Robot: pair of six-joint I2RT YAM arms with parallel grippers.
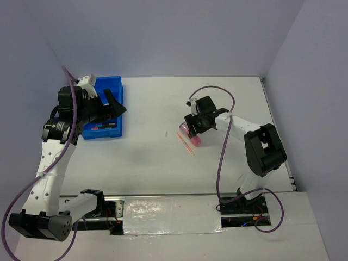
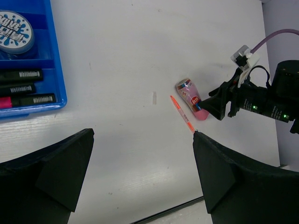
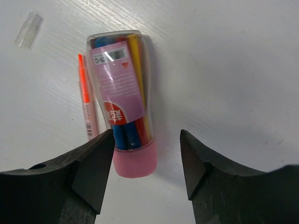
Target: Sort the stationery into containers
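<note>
A clear case of coloured markers with a pink end lies on the table, an orange pen beside its left and a small clear piece farther off. My right gripper is over the pink end, fingers apart with nothing held between them. My left gripper hangs open beside and over the blue divided container, which holds dark markers and a round lidded tub.
The front of the table is clear. Grey walls bound it at the back and both sides.
</note>
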